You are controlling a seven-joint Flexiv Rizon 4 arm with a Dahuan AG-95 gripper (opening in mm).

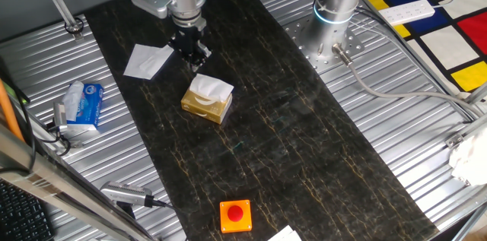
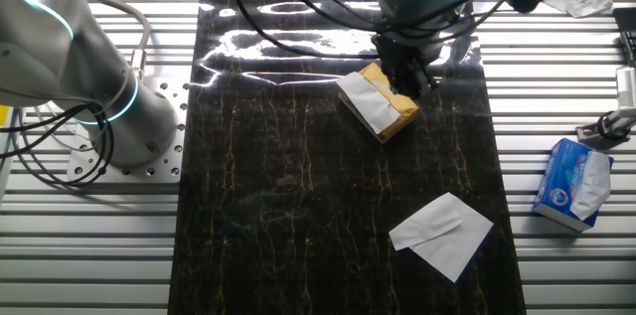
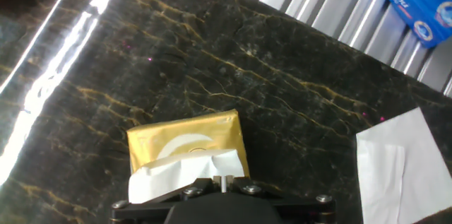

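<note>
A gold tissue box (image 1: 204, 107) with a white tissue (image 1: 211, 87) sticking out of its top stands on the dark marbled table mat. In exterior view 1, my gripper (image 1: 198, 65) hangs just behind the box, pointing down. Seen from the other side, the gripper (image 2: 413, 86) overlaps the box's edge (image 2: 383, 121). The wrist view has the fingertips of my gripper close together in front of the tissue (image 3: 185, 174). They look shut, and no tissue shows between them. A flat, folded white tissue (image 1: 148, 61) lies apart on the mat.
A blue tissue pack (image 1: 85, 106) sits on the ribbed metal surface beyond the mat's edge. An orange box with a red button (image 1: 236, 216) stands near the front, beside some white paper (image 1: 285, 234). Much of the mat (image 1: 297, 142) right of the gold box is bare.
</note>
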